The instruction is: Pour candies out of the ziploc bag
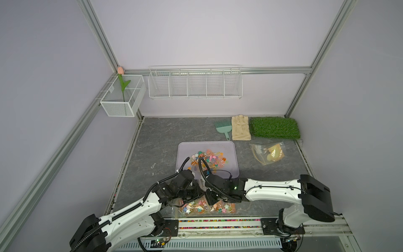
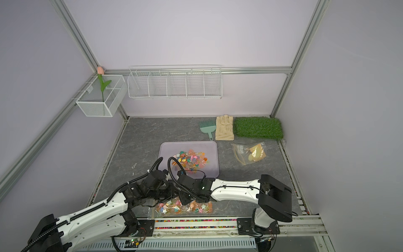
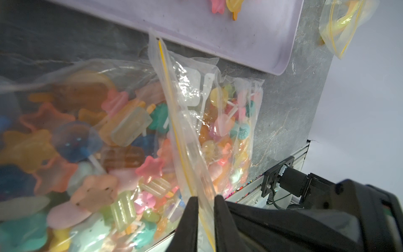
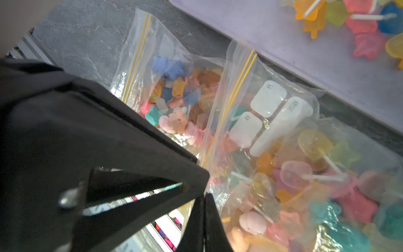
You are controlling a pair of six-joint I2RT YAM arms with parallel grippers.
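Observation:
Two clear ziploc bags of colourful candies lie side by side at the table's front. The right bag [image 4: 335,176], with white tags inside, has its yellow zip edge [image 3: 174,117] raised. In the left wrist view that edge runs between the parted fingers of my left gripper, which is partly open. My right gripper is shut beside the same edge; whether film is pinched in it cannot be made out. The left bag [image 4: 176,92] lies flat with its own zip strip at the left. Behind the bags is a lilac tray [image 1: 184,151] holding loose candies [image 1: 210,157].
Another ziploc bag [image 1: 268,153] with yellowish contents lies at the right. Towards the back are a green dustpan [image 1: 223,126], a glove [image 1: 240,128] and a grass mat [image 1: 275,127]. The table left of the tray is clear. My two arms nearly touch over the bags.

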